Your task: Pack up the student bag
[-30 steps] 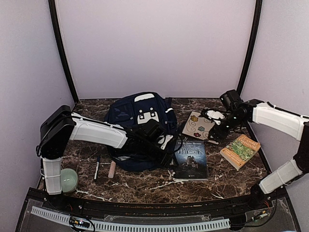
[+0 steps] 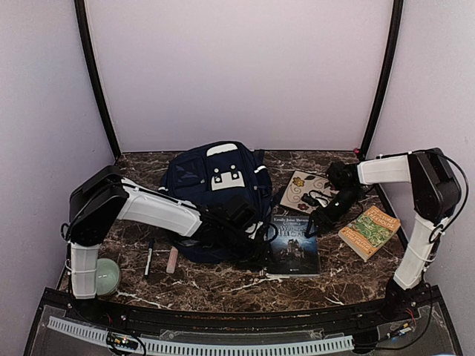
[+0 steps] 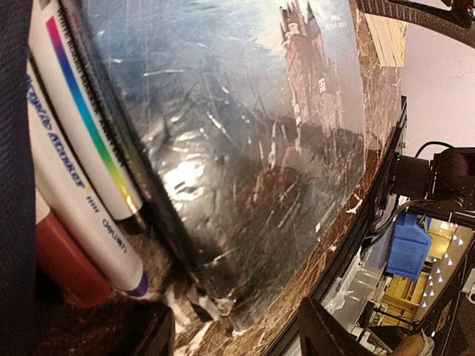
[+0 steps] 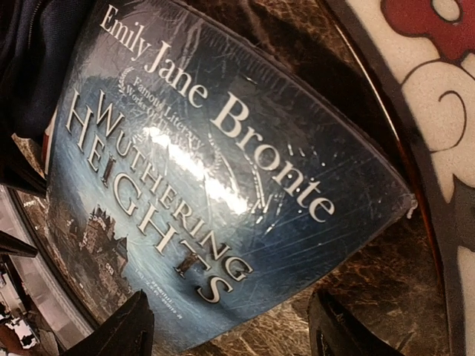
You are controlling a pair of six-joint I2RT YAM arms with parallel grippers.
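The navy backpack lies at centre back. The Wuthering Heights book lies flat at its front right, with several markers along its left side. My left gripper is low at the book's left edge, its fingers part open in the left wrist view, nothing seen between them. My right gripper hangs over the book's top right corner, fingers apart in the right wrist view, the book beyond them.
A floral square item lies behind, an orange-green book at right. A pen, a pink item and a green bowl sit at front left.
My right gripper has moved left and down toward the Wuthering Heights book. My left arm has shifted slightly right and lower beside it.
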